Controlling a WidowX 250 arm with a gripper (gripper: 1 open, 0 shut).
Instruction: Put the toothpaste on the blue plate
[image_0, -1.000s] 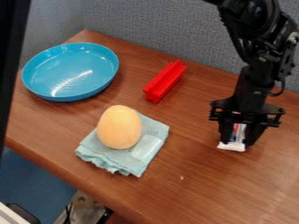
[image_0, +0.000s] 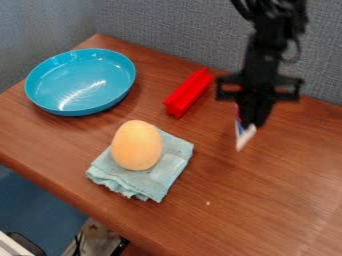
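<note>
The toothpaste (image_0: 246, 135), a small tube with a white end, hangs below my gripper (image_0: 251, 118) at the right of the camera view. My gripper is shut on it, though motion blur hides the fingers' exact contact. Its white end points down and seems to be clear of the wood. At the far left the blue plate (image_0: 67, 68) lies empty, well to the left of the gripper.
Between gripper and plate lies a red block-like object (image_0: 189, 92). An orange-yellow egg-shaped thing (image_0: 136, 146) rests on a folded light-blue cloth (image_0: 171, 165) nearer the front. A grey wall (image_0: 160, 22) stands behind. The wooden table (image_0: 254, 205) is bare at front right.
My gripper has risen and shifted left, carrying the toothpaste up from the table. The plate, red object, egg-shaped thing and cloth have stayed where they were.
</note>
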